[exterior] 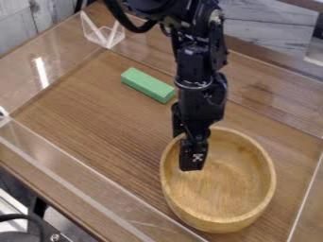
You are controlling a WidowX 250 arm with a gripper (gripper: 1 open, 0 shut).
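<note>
The black arm hangs from the top centre, its gripper (192, 149) pointing down at the far-left rim of a large tan wooden bowl (221, 194) at the lower right. The fingers are open and overlap that rim in the view; whether they touch it I cannot tell. The bowl stands upright on the wooden table.
A green block (147, 84) lies behind, left of the arm. A clear plastic object (98, 30) stands at the upper left. The left and middle of the table (89, 132) are otherwise clear. Dark cables lie at the lower-left edge.
</note>
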